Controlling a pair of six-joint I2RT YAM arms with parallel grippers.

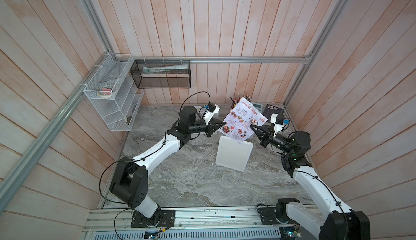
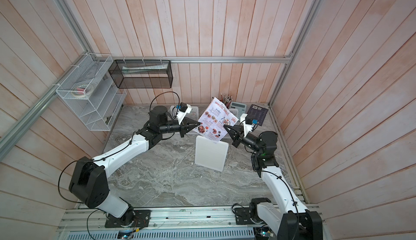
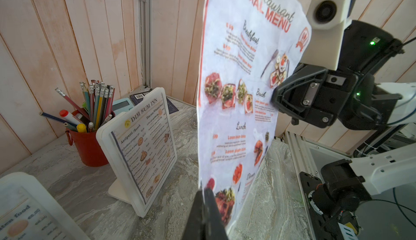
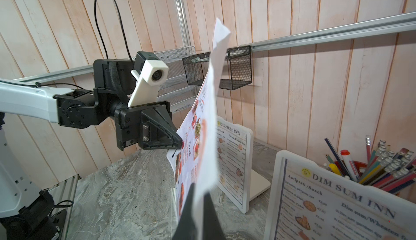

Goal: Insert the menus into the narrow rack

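Observation:
A white sheet menu [image 1: 241, 119] headed "Special Menu" is held up over the table's middle. My right gripper [image 1: 251, 126] is shut on its right edge; in the right wrist view the bent menu [image 4: 208, 127] runs between the fingers. My left gripper [image 1: 225, 123] is shut, its tips at the menu's lower left edge. Whether the left fingers pinch the menu [image 3: 234, 127] or only touch it, I cannot tell. On the back rail, left of the menu, hangs a narrow black wire rack [image 1: 160, 84] with pale papers inside.
A white flat panel [image 1: 234, 154] lies below the menu. Behind are white menu stands [image 3: 143, 149], a red pencil cup [image 3: 91, 149], a calculator [image 2: 238, 106] and a dark booklet [image 2: 257, 114]. White wire shelves [image 1: 114, 107] line the left wall. The front tabletop is clear.

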